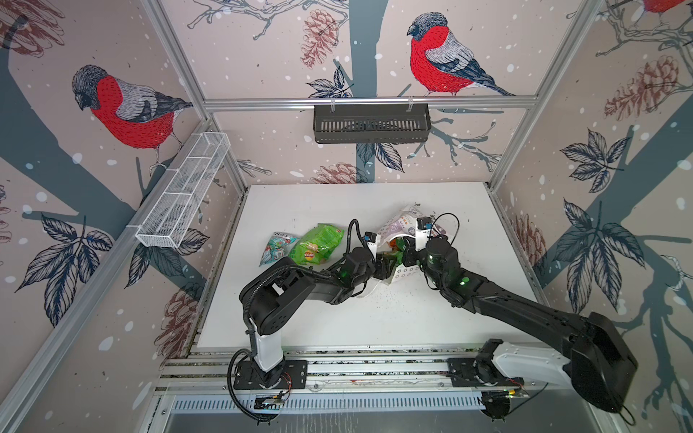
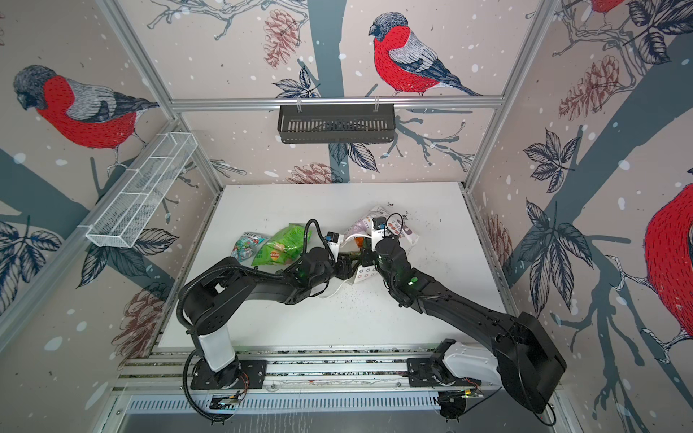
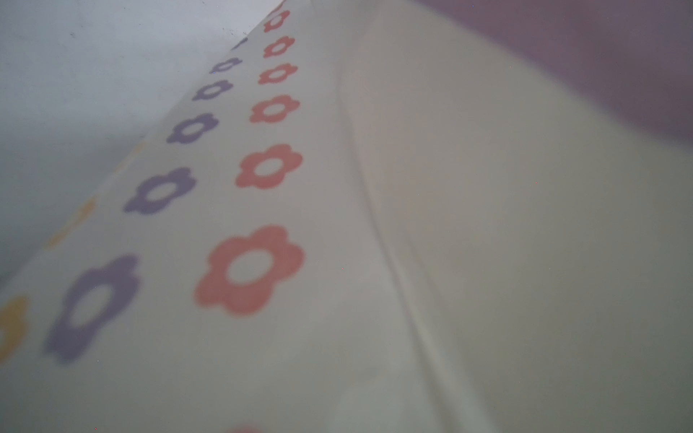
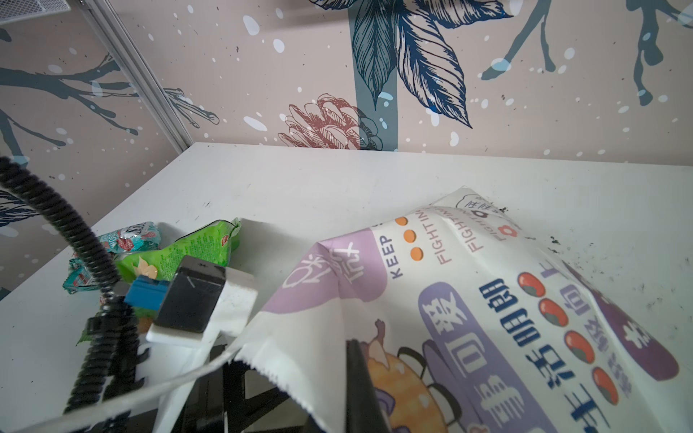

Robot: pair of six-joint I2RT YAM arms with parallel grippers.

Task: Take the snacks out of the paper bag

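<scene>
The paper bag (image 1: 401,222) lies on the table with its mouth toward the left, and green snack packaging (image 1: 401,246) shows inside the opening. My left gripper (image 1: 390,265) is at that mouth, reaching in; its fingertips are hidden, so its opening cannot be judged. The left wrist view is filled by the flower-printed bag wall (image 3: 317,303). At the bag's edge my right gripper (image 1: 408,257) is shut, with the paper rim (image 4: 317,361) caught at its dark finger (image 4: 358,393). Outside the bag, a green snack pack (image 1: 317,244) and a teal one (image 1: 277,248) lie to the left.
A white wire basket (image 1: 180,191) hangs at the left wall and a dark basket (image 1: 371,124) on the back rail. Both arms stand close together at the bag. The table's front and right areas are clear.
</scene>
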